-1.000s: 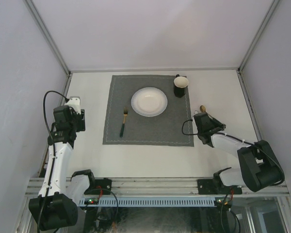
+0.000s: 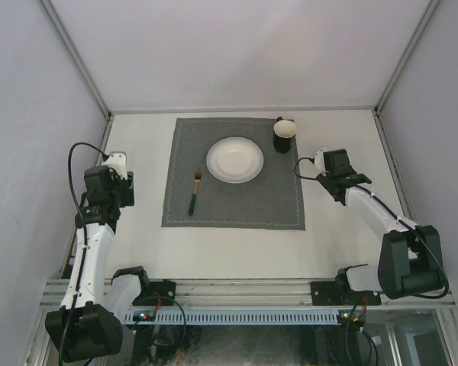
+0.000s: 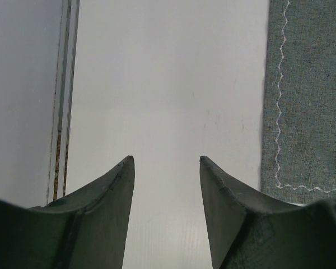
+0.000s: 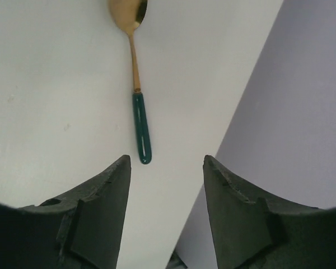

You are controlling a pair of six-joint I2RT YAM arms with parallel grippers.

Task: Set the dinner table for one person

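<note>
On the grey placemat sit a white plate, a fork with dark handle to its left, and a dark mug at the back right. A gold spoon with green handle lies on the white table in the right wrist view, below my open right gripper, nothing between its fingers. From above, the spoon is hidden by that arm. My left gripper stands open and empty over the table left of the mat.
The white table is clear in front of the mat and at the left. Walls with metal edge rails bound the workspace at back and sides.
My right gripper let go of the gold spoon, dropping it on the white table to the right of the placemat. My right gripper has moved up and back, to the right, away from where it was low beside the mat. The left arm, mat and tableware look unchanged.
</note>
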